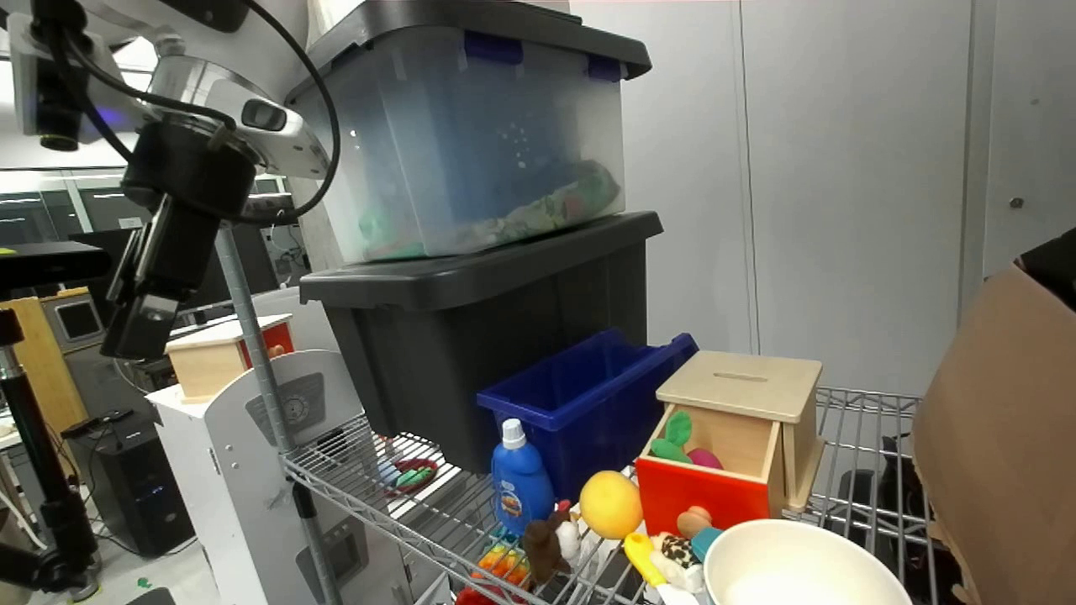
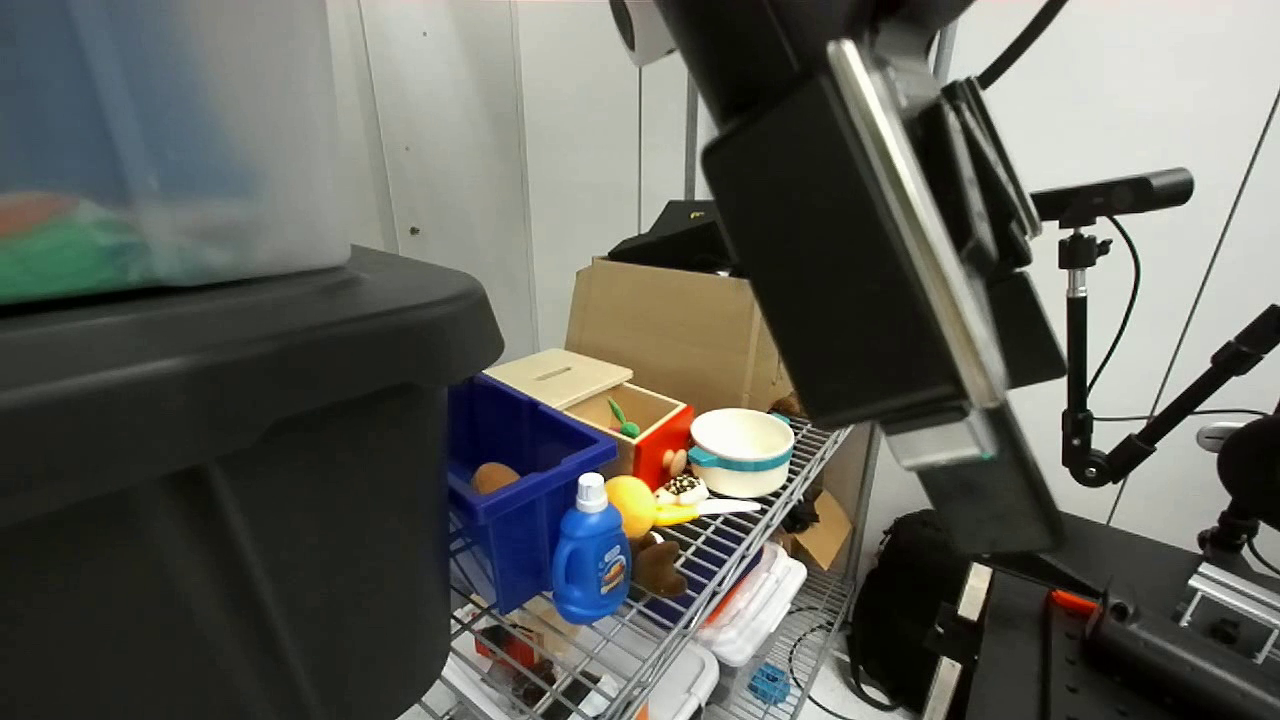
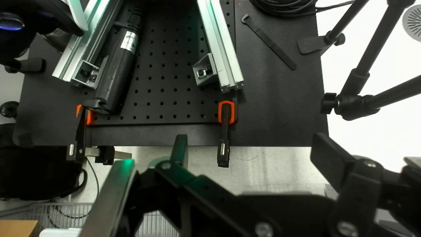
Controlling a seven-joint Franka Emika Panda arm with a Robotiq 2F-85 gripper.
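My gripper stands open, its fingers (image 3: pixel 180 148) wide apart with nothing between them in the wrist view. Exterior view 1 has the gripper (image 1: pixel 139 328) high at the left, well away from the shelf items. On the wire shelf, a wooden box has its red-fronted drawer (image 1: pixel 696 496) pulled out, with a green and purple toy inside. A cream bowl (image 1: pixel 807 565), a yellow-orange ball (image 1: pixel 611 504), a blue bottle (image 1: pixel 520 484) and a toy knife (image 2: pixel 720 508) are close by. Behind them sits a blue bin (image 1: pixel 595 388), with a brown object (image 2: pixel 493 478) inside.
Large stacked storage bins (image 1: pixel 484 333) stand on the shelf, and a cardboard box (image 2: pixel 672 314) closes its far end. Below the gripper lies a black table (image 3: pixel 272 114) carrying metal rails (image 3: pixel 223 47) and clamps (image 3: pixel 224 134). Camera stand arms (image 3: pixel 363 71) stand at its right.
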